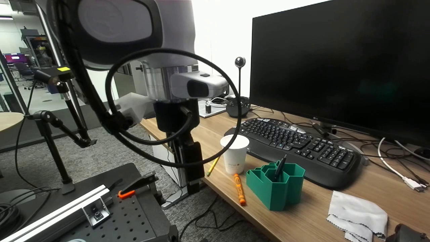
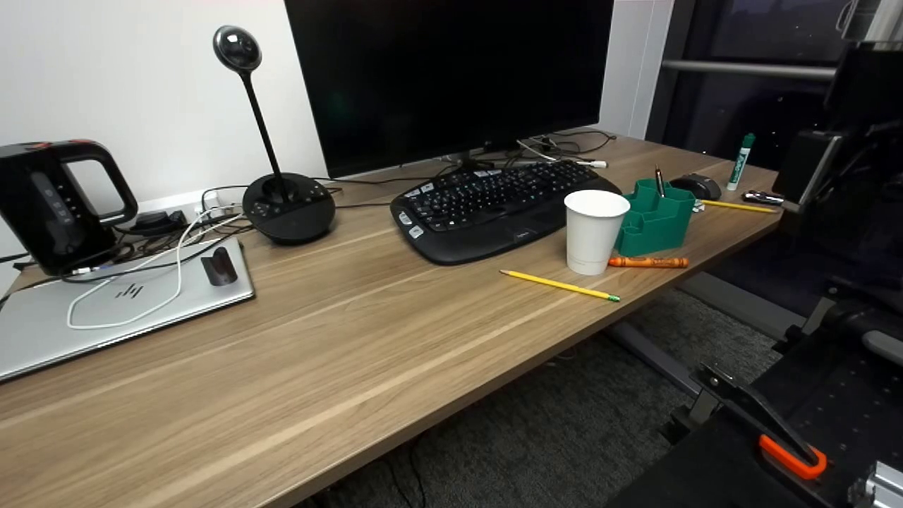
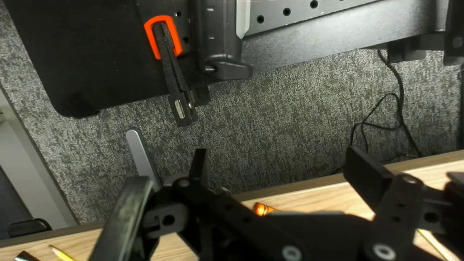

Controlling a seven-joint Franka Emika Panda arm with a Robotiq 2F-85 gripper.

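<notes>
Near the desk's front edge, my gripper points down in exterior view 1. In the wrist view its fingers stand wide apart, so the gripper is open, with carpet, desk edge and a bit of the orange crayon seen between the tips. A white paper cup stands upright on the desk. The orange crayon lies beside a green desk organizer, which holds a black pen. To the cup's side is a yellow pencil. Part of the crayon shows beyond the gripper in the wrist view.
A black keyboard and monitor take up the back. At right lies a white cloth; a green marker stands at the far end. A black cart faces the desk across a gap. The desk's near left is bare.
</notes>
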